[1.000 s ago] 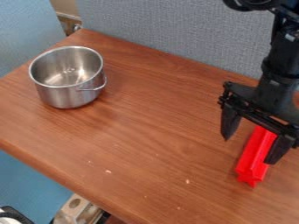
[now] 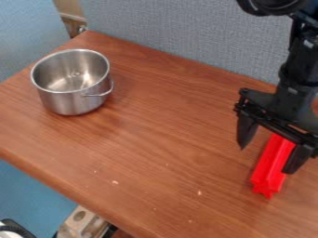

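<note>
My black gripper [image 2: 266,141] is at the right of the view, its fingers open and spread over a long red block [image 2: 269,177] that lies on the wooden table [image 2: 149,158]. The block runs from under the gripper toward the front; its far part is partly hidden behind the fingers. Whether the fingertips touch it I cannot tell.
A steel pot [image 2: 72,82] with side handles stands at the back left, near the table edge. The middle of the table is clear. A grey wall [image 2: 187,33] runs behind the table.
My gripper has shifted very slightly over the red block in the last second; the block and pot look unmoved.
</note>
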